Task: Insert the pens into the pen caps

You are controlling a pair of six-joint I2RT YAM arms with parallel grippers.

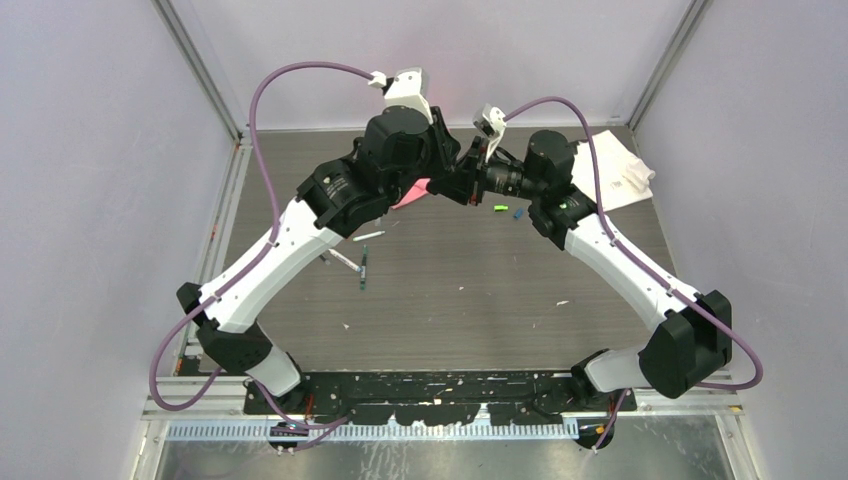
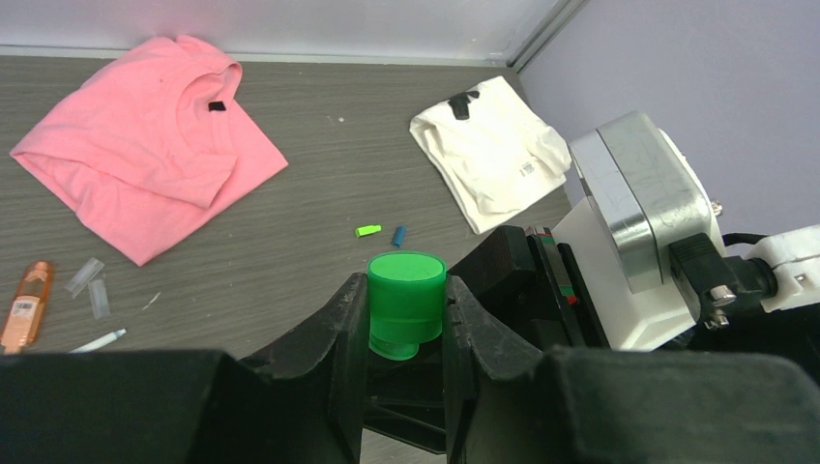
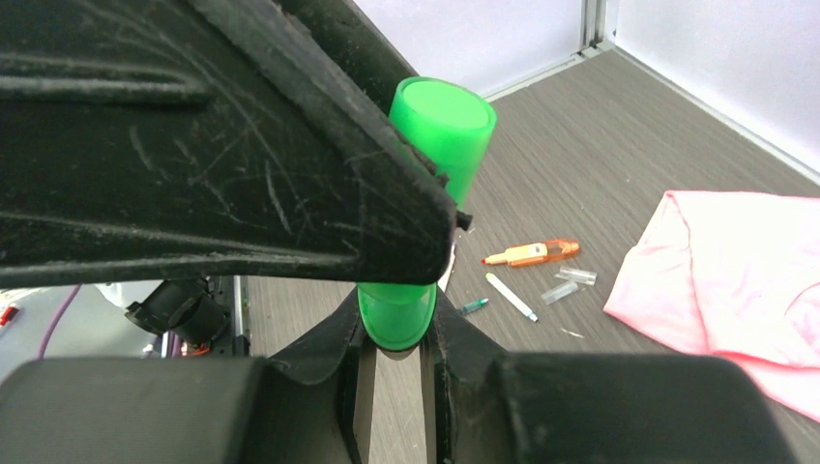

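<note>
My left gripper is shut on a bright green cylindrical piece (image 2: 406, 290), pen or cap, with the right gripper's dark body behind it. In the right wrist view my right gripper is shut on a green piece (image 3: 396, 314), with the left gripper's fingers across it. Which part is cap and which is pen I cannot tell. On the table lie an orange marker (image 3: 532, 252), a white pen (image 3: 511, 297), clear caps (image 3: 576, 275), a small light-green cap (image 2: 368, 230) and a blue cap (image 2: 399, 236).
A folded pink shirt (image 2: 145, 145) lies at the back, a white folded cloth (image 2: 493, 145) at the back right. The front middle of the table (image 1: 460, 300) is clear. Both arms meet above the back middle.
</note>
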